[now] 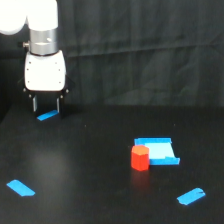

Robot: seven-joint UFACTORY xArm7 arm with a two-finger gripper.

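Note:
The white and grey arm's gripper (46,102) hangs at the upper left, its two dark fingers apart, just above a blue strip (47,116) on the dark table. Whether it touches the strip is unclear. A red block (140,157) stands right of centre, in front of a white square (162,150) with blue edges.
Another blue strip (21,188) lies at the front left, and one more (190,197) at the front right. The dark table (85,160) is clear through the middle left and front centre. A black backdrop closes the rear.

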